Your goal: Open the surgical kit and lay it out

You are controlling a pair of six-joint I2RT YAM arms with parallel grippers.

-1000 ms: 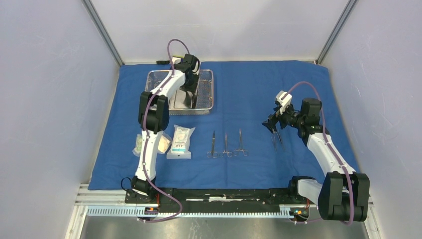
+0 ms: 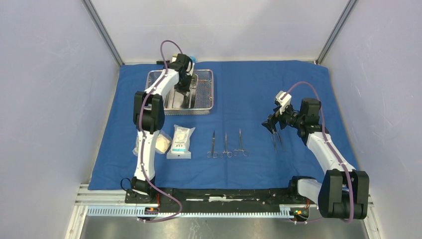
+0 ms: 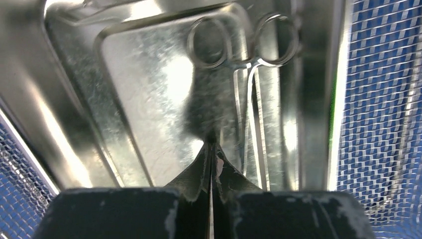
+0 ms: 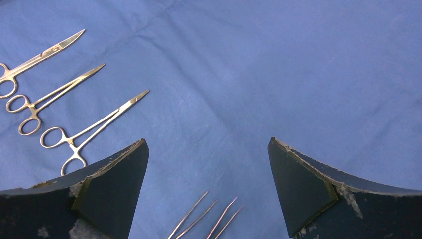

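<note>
My left gripper is inside the metal tray (image 3: 316,109), its fingertips pressed together and nothing visible between them. A ringed clamp (image 3: 251,99) lies in the tray just right of those fingertips; its lower end runs down past the right finger. Part of another thin metal piece (image 3: 92,20) shows at the tray's upper left. On the blue cloth, scissors (image 2: 213,145) and two clamps (image 2: 226,147) (image 2: 240,145) lie in a row. Over two tweezers (image 4: 194,214) (image 4: 226,216), my right gripper stands open and empty.
The mesh basket (image 2: 204,110) around the tray sits at the back left. A white packet (image 2: 180,142) and a bag with pale contents (image 2: 162,143) lie in front of it, the bag partly behind my left arm. Cloth (image 2: 244,89) between basket and right arm is clear.
My left arm has shifted a little to the left over the tray, uncovering more of its right side. The fingers of my left gripper closed but missed the ringed clamp, which is still lying in the tray. The right arm and the laid-out instruments have not moved.
</note>
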